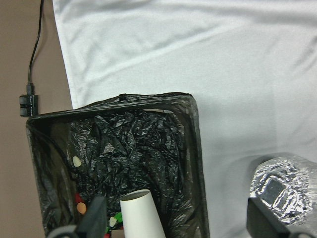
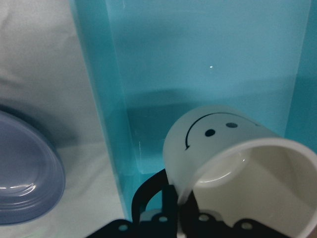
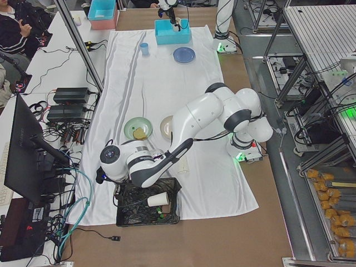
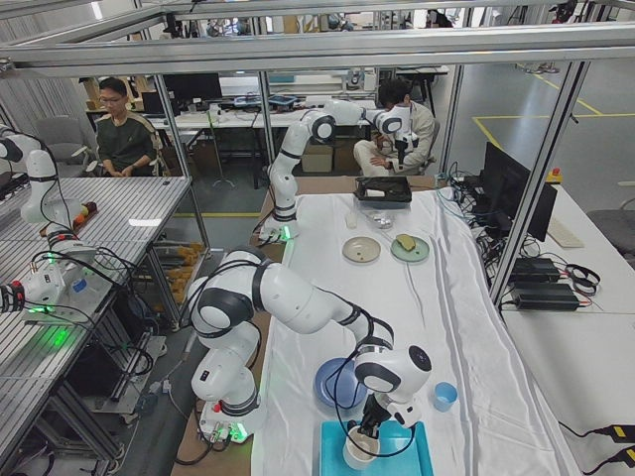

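Observation:
My left gripper (image 3: 103,176) stands open above the black bag-lined bin (image 3: 148,221). In that bin lies a white paper cup (image 1: 139,214), beside small coloured scraps. My right gripper is shut on a white mug (image 2: 213,139) with a smiling face and a black handle, tilted over the blue bin (image 2: 94,59) at the far end of the table. Whether the mug touches the bin's floor I cannot tell.
A foil-covered item (image 1: 280,191) lies beside the black bin. A green plate (image 4: 417,254) with a yellow item, a beige plate (image 4: 361,250), a blue plate (image 2: 27,168) and a blue cup (image 4: 444,397) stand on the cloth, with free room midway.

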